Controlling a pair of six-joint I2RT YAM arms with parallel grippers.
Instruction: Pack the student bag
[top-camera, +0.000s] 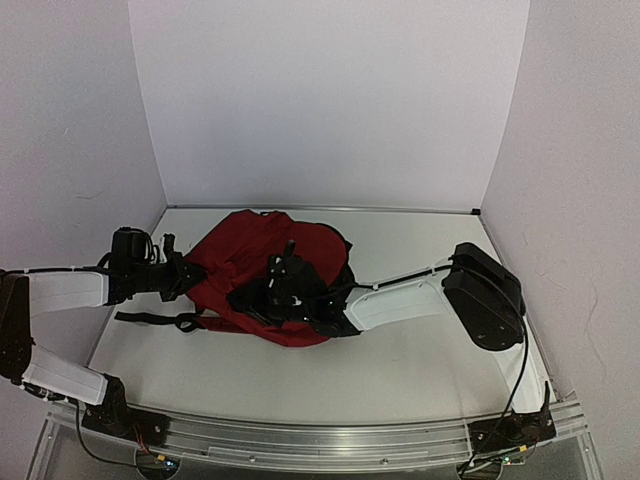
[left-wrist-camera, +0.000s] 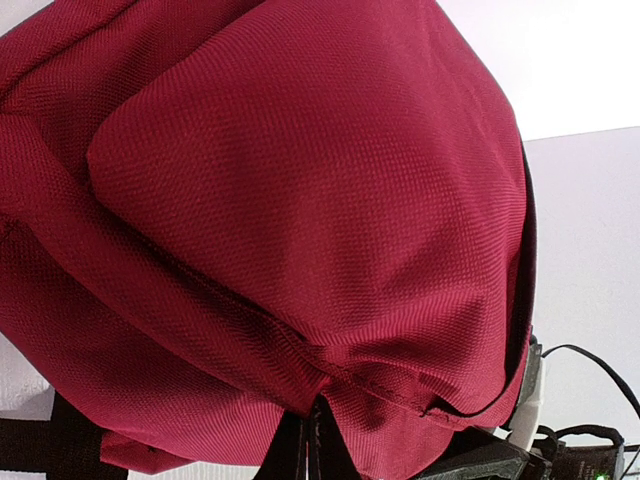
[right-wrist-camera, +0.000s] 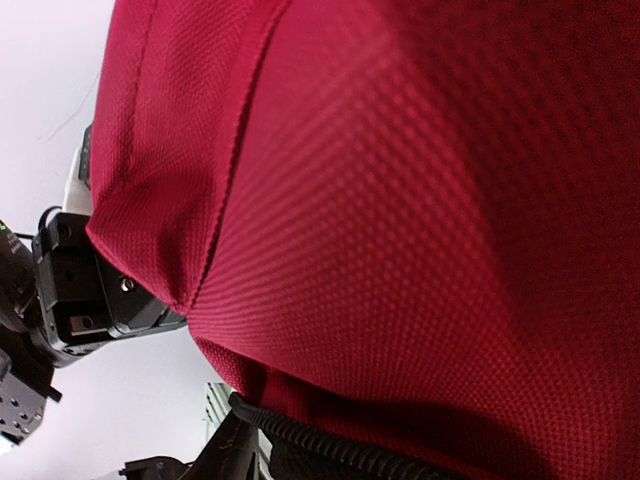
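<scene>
The dark red student bag (top-camera: 270, 240) lies on the left half of the table, its cloth crumpled. At its left edge my left gripper (top-camera: 196, 275) is shut on a fold of the cloth; the left wrist view shows the narrow fingers (left-wrist-camera: 290, 450) together against a seam. My right gripper (top-camera: 238, 300) is over the bag's front part. In the right wrist view, a black zipper edge (right-wrist-camera: 330, 443) runs beside the dark fingers (right-wrist-camera: 228, 455) at the bottom. Cloth and the frame's edge hide the fingers there, so their opening cannot be judged. The bag's inside is hidden.
A black strap (top-camera: 150, 318) reaches left from the bag across the table. The right forearm (top-camera: 400, 303) stretches low over the table from the right. Bare table (top-camera: 400, 370) lies in front of the bag and to its right; no other loose objects show.
</scene>
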